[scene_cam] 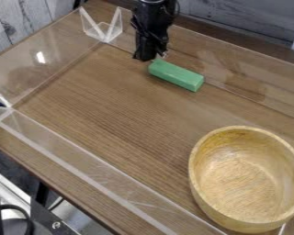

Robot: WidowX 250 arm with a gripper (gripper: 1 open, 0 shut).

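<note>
The black gripper [151,44] reaches down from the top of the camera view to the wooden table, just up and left of a green rectangular block [175,76]. Its fingers look shut, with nothing visible between them, though they are small and dark. The block lies flat and angled, close to the gripper's tip.
A large pale round bowl [245,179] stands at the front right. A clear plastic object [102,25] sits at the back left. Transparent walls line the left side of the wooden table [107,119]. The middle is clear, and dark cables lie at the bottom left.
</note>
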